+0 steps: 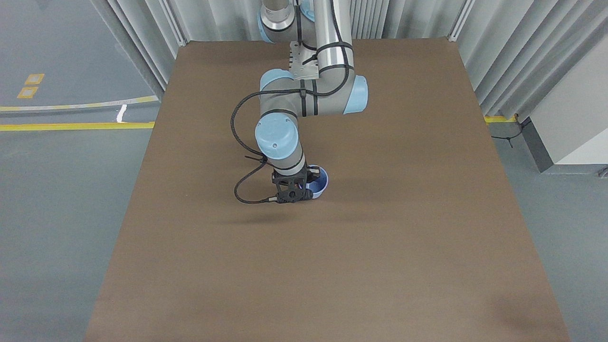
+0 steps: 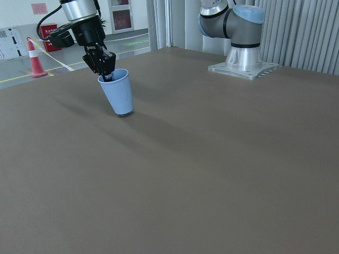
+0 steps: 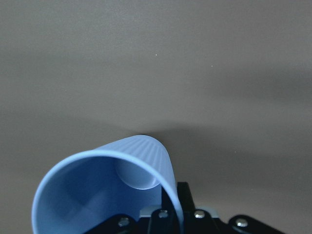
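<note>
A light blue ribbed plastic cup (image 2: 117,96) is gripped at its rim by my black gripper (image 2: 108,75), slightly tilted, its bottom at or just above the table. In the front view the cup (image 1: 318,183) is mostly behind the gripper (image 1: 300,188) near the middle of the table. In the wrist view the cup (image 3: 78,195) fills the lower left, with the gripper's fingers (image 3: 185,197) shut on its wall, one inside and one outside.
The brown table (image 1: 342,256) is otherwise clear. The robot's base plate (image 2: 222,69) is at the back. Floor, curtains and a white block (image 1: 575,114) lie beyond the table's edges.
</note>
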